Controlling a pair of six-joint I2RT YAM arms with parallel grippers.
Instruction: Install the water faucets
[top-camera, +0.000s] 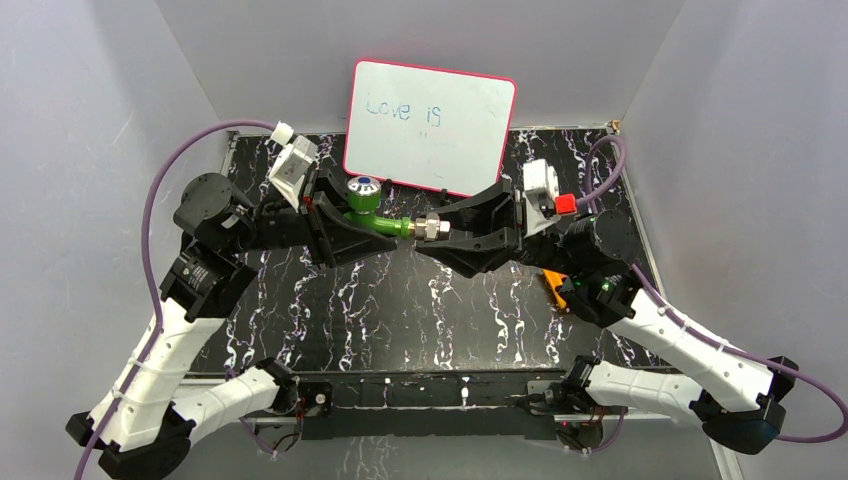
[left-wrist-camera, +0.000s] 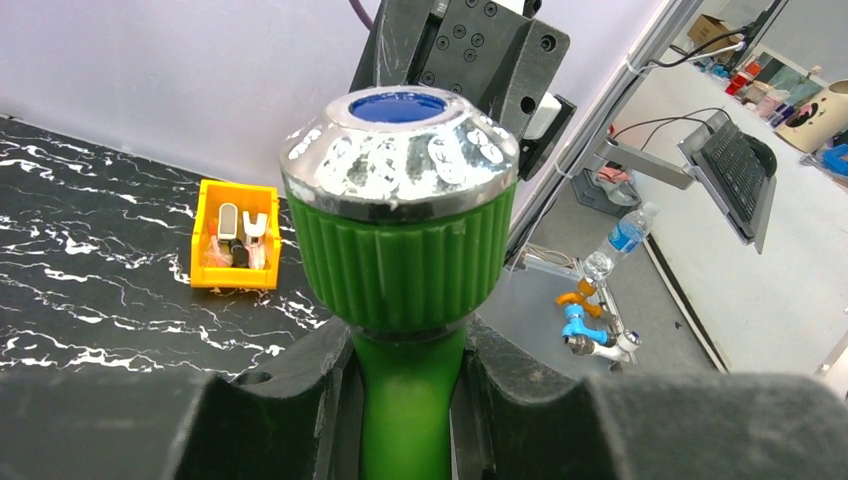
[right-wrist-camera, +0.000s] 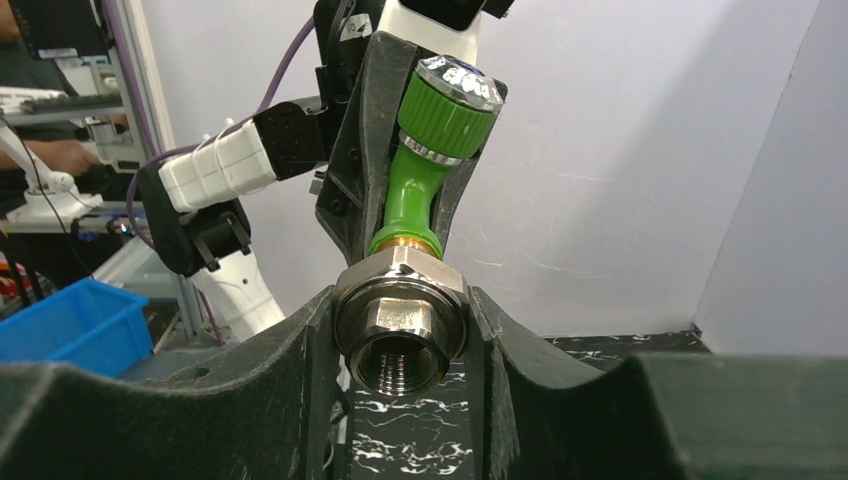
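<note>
A green faucet with a chrome, blue-capped knob is held in the air over the table. My left gripper is shut on its green body, which passes between the black fingers in the left wrist view. On the faucet's right end sits a metal nut fitting; its threaded bore faces the camera in the right wrist view, with a little brass thread showing between it and the green pipe. My right gripper is shut on this fitting, one finger on either side.
A whiteboard with a red frame stands at the back. An orange tray with small parts lies on the black marbled table, partly behind the right arm in the top view. The front middle of the table is clear.
</note>
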